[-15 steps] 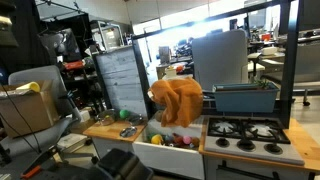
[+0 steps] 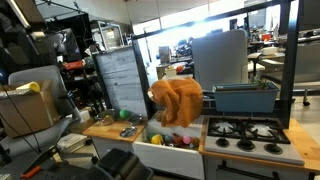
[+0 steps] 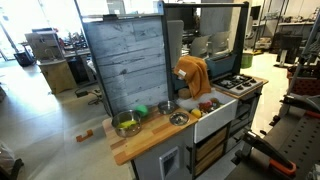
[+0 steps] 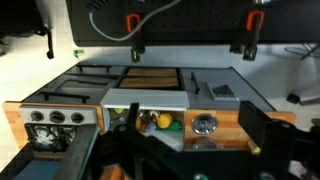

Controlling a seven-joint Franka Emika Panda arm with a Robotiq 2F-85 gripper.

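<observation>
At the bottom of the wrist view my gripper stands open, its two fingers wide apart with nothing between them. It looks down on the counter from well above. An open white drawer (image 4: pixel 150 99) holds several small colourful items, among them a yellow one and a green one. An orange cloth (image 2: pixel 180 100) hangs over a rack behind that drawer. Right of it in exterior view 1 is a stove (image 2: pixel 255 138) with black grates. Several metal bowls, including one (image 3: pixel 127 124) with something green in it, rest on the wooden counter (image 3: pixel 125 152).
A blue-grey bin (image 2: pixel 245 99) sits on a shelf behind the stove. Grey wooden panels (image 3: pixel 132 70) and black posts rise behind the counter. A dark rounded object (image 2: pixel 122 165) fills the front of exterior view 1.
In exterior view 1, a dark part of my arm has come further into the upper left corner. The cloth, drawer, bowls and stove look unmoved.
</observation>
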